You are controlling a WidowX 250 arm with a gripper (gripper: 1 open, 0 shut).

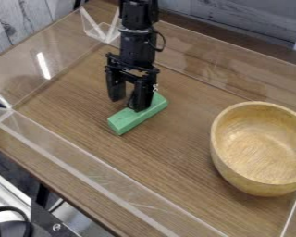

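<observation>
My black gripper [130, 91] hangs from the top of the camera view over a green block [136, 117] on the brown wooden table. Its dark fingers are spread open, one toward the left and one at the block's upper right, partly hiding that end of the block. I cannot tell whether they touch it.
A large light wooden bowl [255, 148] sits on the right side of the table. Dark cables lie at the bottom left corner, and a dark blue object shows at the left edge. The left and lower middle of the table are clear.
</observation>
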